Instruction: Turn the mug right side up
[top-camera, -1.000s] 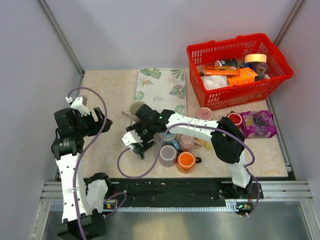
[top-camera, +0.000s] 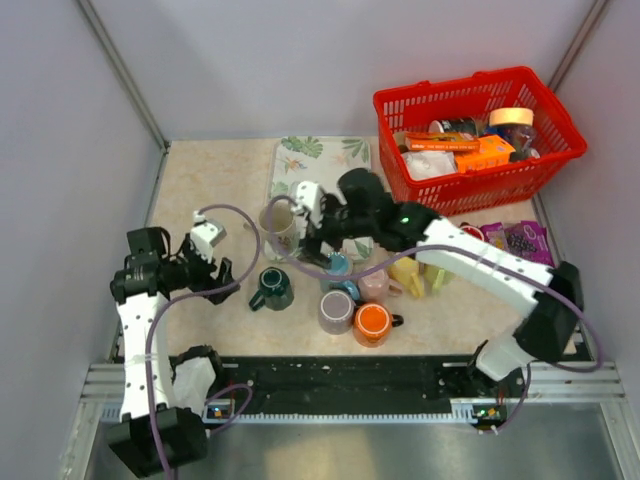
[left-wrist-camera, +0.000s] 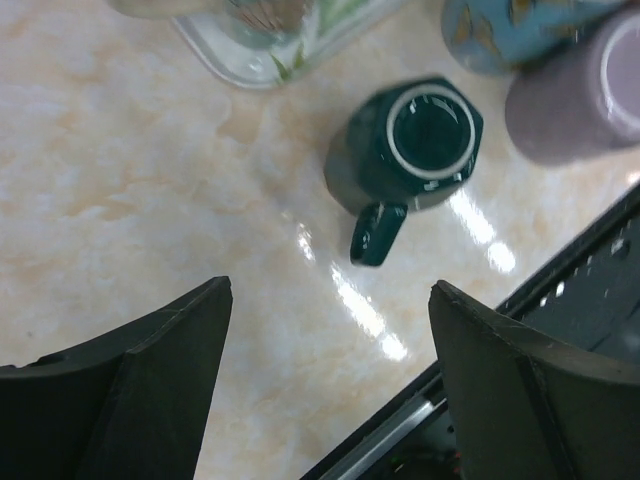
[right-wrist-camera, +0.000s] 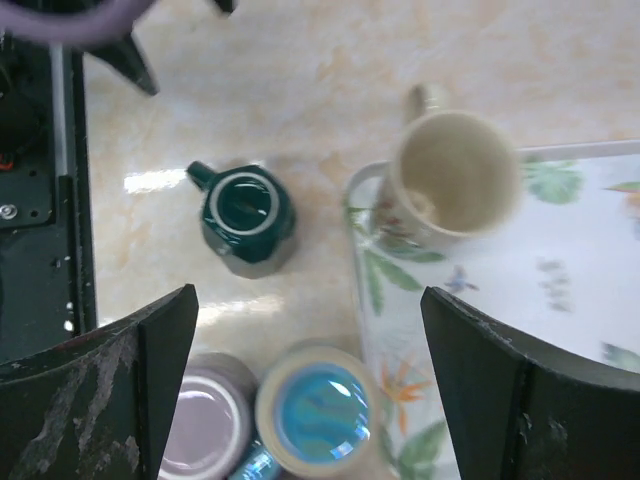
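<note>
A dark green mug (top-camera: 273, 289) stands upside down on the table, its ringed base (left-wrist-camera: 433, 130) facing up. Its handle (left-wrist-camera: 379, 234) points towards my left gripper (top-camera: 228, 283), which is left of the mug and apart from it. In the left wrist view the fingers (left-wrist-camera: 160, 375) of that gripper are spread, with only bare table between them. My right gripper (top-camera: 325, 262) hangs open and empty above the mugs near the tray. From the right wrist view the green mug (right-wrist-camera: 247, 215) is ahead, beyond the fingertips. Several cups nearby are partly covered by the right arm.
A cream mug (right-wrist-camera: 450, 175) sits upright at the edge of the leaf-patterned tray (top-camera: 310, 150). Purple (top-camera: 336, 312), blue (top-camera: 338, 268) and orange (top-camera: 372, 325) mugs crowd right of the green one. A red basket (top-camera: 420, 195) is at the back right. Bare table lies left of the green mug.
The right arm has moved off the green mug, back and to the right, leaving it uncovered. My left gripper has come forward and slightly right, closer to the mug's handle.
</note>
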